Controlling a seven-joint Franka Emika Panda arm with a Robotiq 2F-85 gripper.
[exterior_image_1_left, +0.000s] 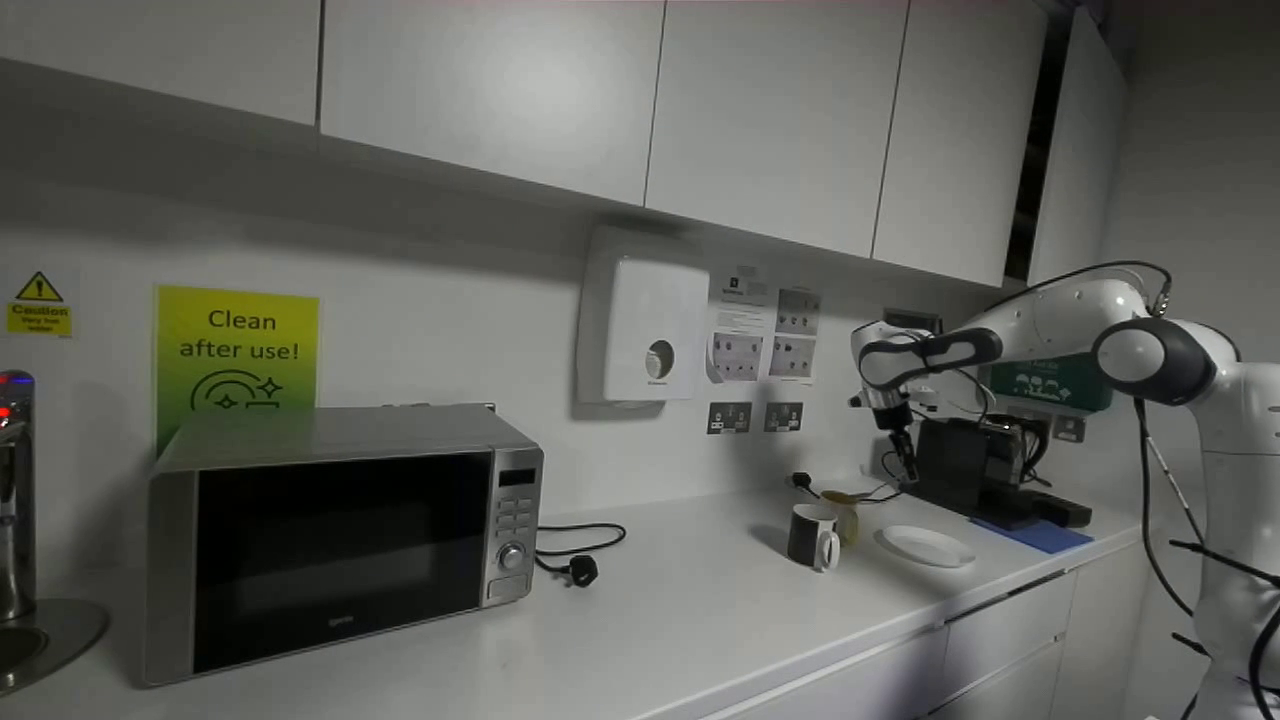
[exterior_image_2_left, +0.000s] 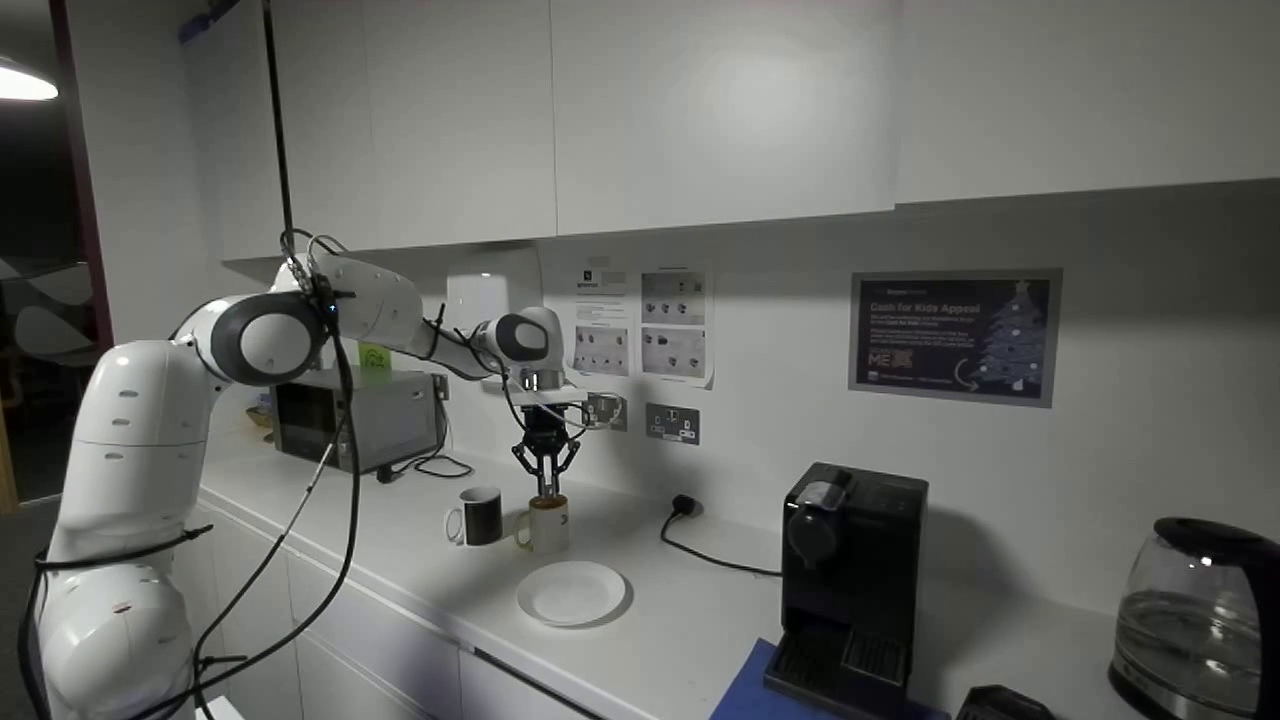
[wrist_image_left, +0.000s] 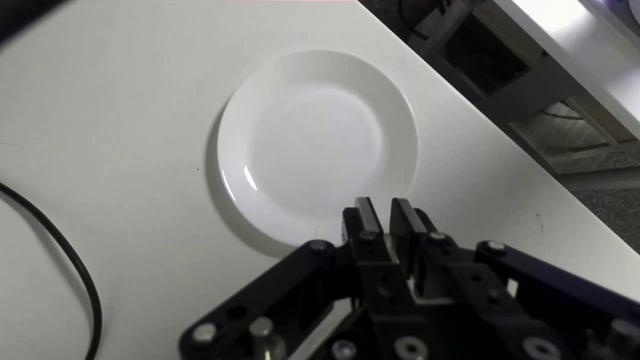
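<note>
My gripper points down above the counter. Its fingers (wrist_image_left: 367, 215) stand close together with a narrow gap; I cannot make out anything held there. A white plate (wrist_image_left: 315, 141) lies empty on the counter beneath, its lower rim partly behind the fingertips in the wrist view. In exterior view 2 the gripper (exterior_image_2_left: 548, 486) overlaps the top of a pale mug (exterior_image_2_left: 549, 528). Exterior view 1 shows the gripper (exterior_image_1_left: 908, 474) clear of that mug, to its right. A black-and-white mug (exterior_image_1_left: 810, 534) stands upright beside the pale one.
A black coffee machine (exterior_image_2_left: 854, 576) stands on a blue mat (exterior_image_2_left: 746, 684), with a glass jug (exterior_image_2_left: 1190, 612) farther right. The microwave (exterior_image_1_left: 342, 540) occupies the other end. A black cable (exterior_image_2_left: 720, 556) crosses the counter near the wall. Bare counter (exterior_image_1_left: 672, 600) lies between microwave and mugs.
</note>
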